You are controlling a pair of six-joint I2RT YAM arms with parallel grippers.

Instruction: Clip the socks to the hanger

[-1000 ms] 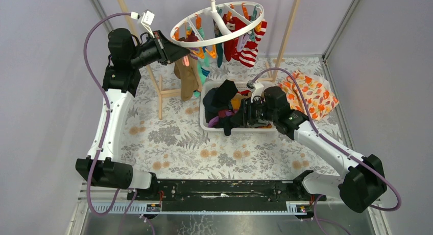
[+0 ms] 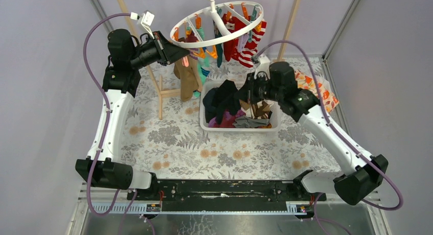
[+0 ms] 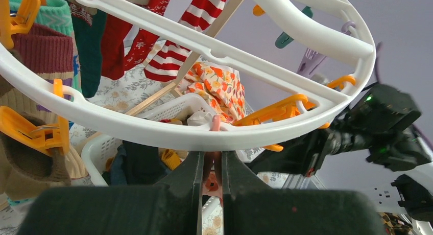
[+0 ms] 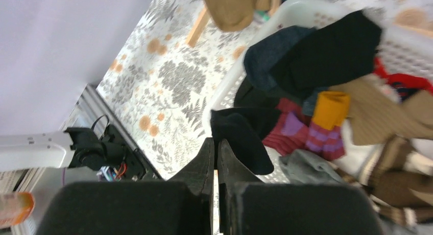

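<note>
The white round hanger (image 2: pixel 230 38) hangs at top center with clips and socks on it, including red striped socks (image 3: pixel 173 56) and a brown sock (image 2: pixel 189 79). My left gripper is at the rim, shut on a pink clip (image 3: pixel 214 125). My right gripper is shut on a black sock (image 4: pixel 242 145), held above the white basket (image 2: pixel 240 129) of loose socks.
An orange floral bag (image 2: pixel 321 97) lies right of the basket. A wooden stand (image 2: pixel 163 92) is behind. The floral surface in front of the basket is clear.
My right gripper has risen from the basket and moved up with the black sock. The left arm holds still at the hanger.
</note>
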